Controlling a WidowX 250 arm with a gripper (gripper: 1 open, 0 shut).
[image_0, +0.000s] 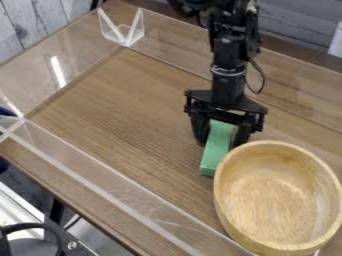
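Note:
The black robot gripper (225, 118) is lowered over a green block (217, 148), which lies lengthwise on the wooden table just left of a large tan bowl (274, 195). The fingers surround the upper end of the block; whether they are closed on it cannot be told, as the dark mechanism hides the contact.
Clear acrylic strips run along the left side of the wooden table (120, 120). A small clear bracket (123, 28) stands at the back left. The left and middle of the table are otherwise bare. Dark cables (34, 235) lie off the lower left edge.

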